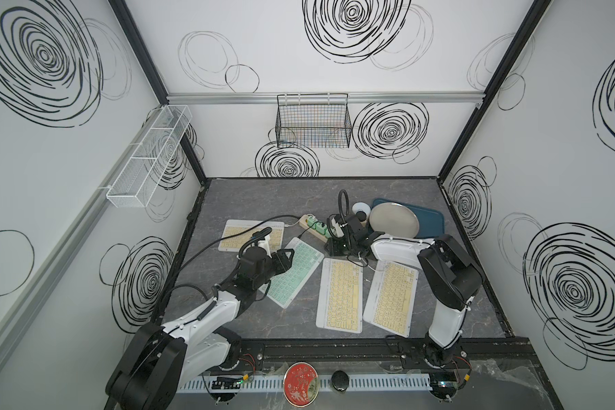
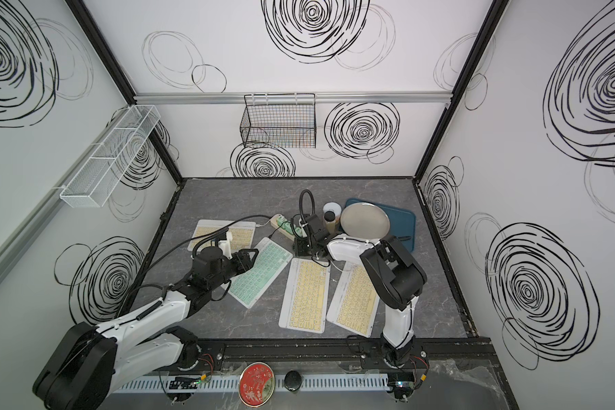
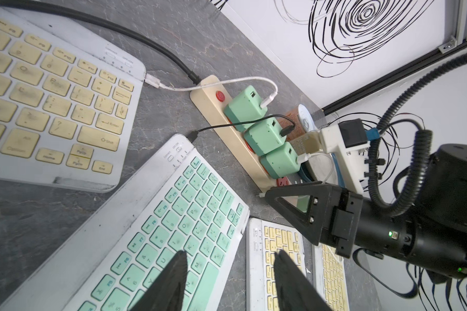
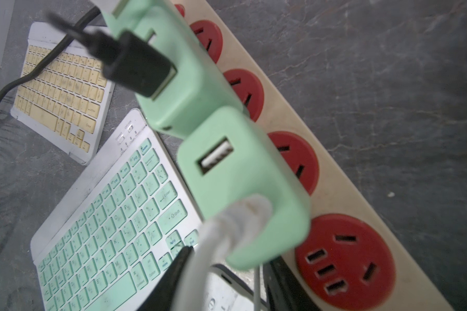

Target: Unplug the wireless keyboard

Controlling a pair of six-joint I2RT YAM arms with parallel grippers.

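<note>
A beige power strip (image 3: 207,96) holds several green chargers (image 3: 278,164) with white and black USB cables plugged in, running to keyboards. My left gripper (image 1: 285,258) stands open above the green keyboard (image 1: 294,273), nothing between its fingers in the left wrist view. My right gripper (image 1: 331,246) is at the strip's front end; in the right wrist view its fingers straddle the lower area of the nearest charger, below a white plug (image 4: 249,217), partly hidden and blurred, so its grasp cannot be made out.
Cream keyboards (image 1: 249,235) lie at left and in front (image 1: 341,297). A blue tray (image 1: 427,222) with an oval plate (image 1: 393,218) sits at back right. Wire baskets (image 1: 313,126) hang on the walls. The back left of the table is clear.
</note>
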